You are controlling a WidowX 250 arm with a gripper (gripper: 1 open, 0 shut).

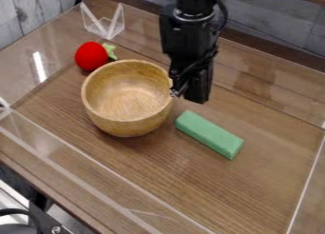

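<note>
My gripper [193, 93] hangs in the upper middle, shut, with nothing seen between its fingers, just right of a wide yellow bowl [124, 109]. A green block [210, 134] lies on the wooden table [140, 195], below and right of the gripper. A red round object [90, 57], with something green beside it, lies behind the bowl at the upper left.
A clear, angular plastic item [106, 23] lies at the back left. The table's right side and front are mostly clear. A black cable [19, 215] shows at the bottom left corner.
</note>
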